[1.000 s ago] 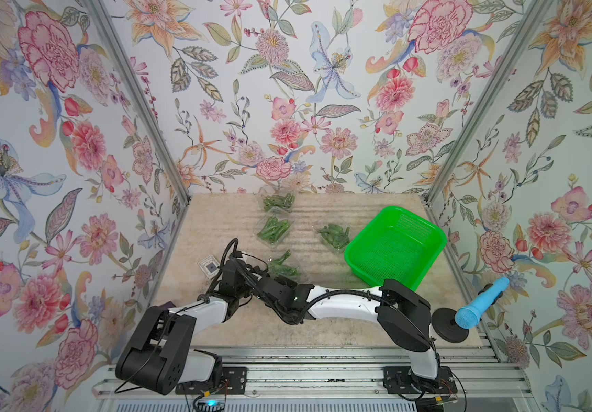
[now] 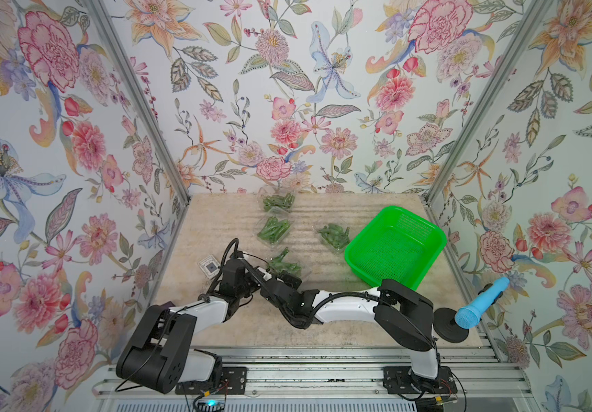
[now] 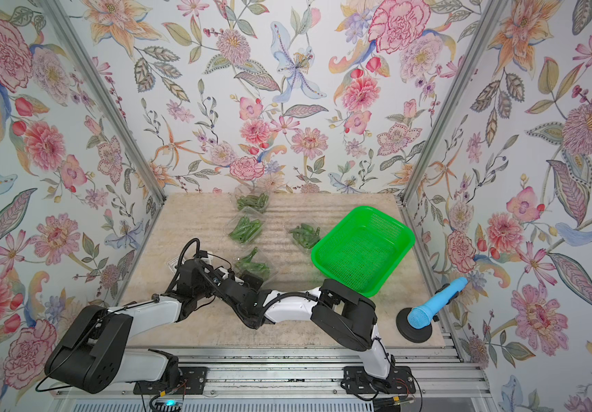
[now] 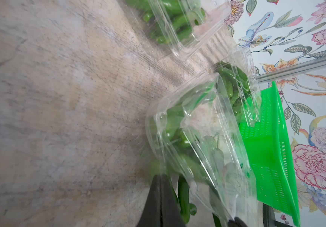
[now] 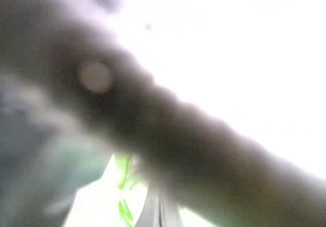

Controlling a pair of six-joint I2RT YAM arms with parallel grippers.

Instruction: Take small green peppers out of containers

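Note:
Clear plastic containers of small green peppers stand on the table: one at the back (image 2: 278,202), one in the middle (image 2: 273,230), one at right (image 2: 334,237), and a front one (image 4: 204,124) beside both grippers. In the left wrist view my left gripper is shut at that container's near edge, where a pepper (image 4: 183,196) shows low beside it. My right gripper is shut, crossed close by a blurred dark shape in its wrist view. The two grippers are close together; their tips are largely hidden in the top views.
A green basket (image 2: 371,219) stands at right on the table. A blue cylinder on a black stand (image 2: 478,305) is at the front right, a small white card (image 2: 209,266) at left. The table's back left is clear.
The right arm has shifted slightly over the last second. The left arm and the containers look nearly unchanged.

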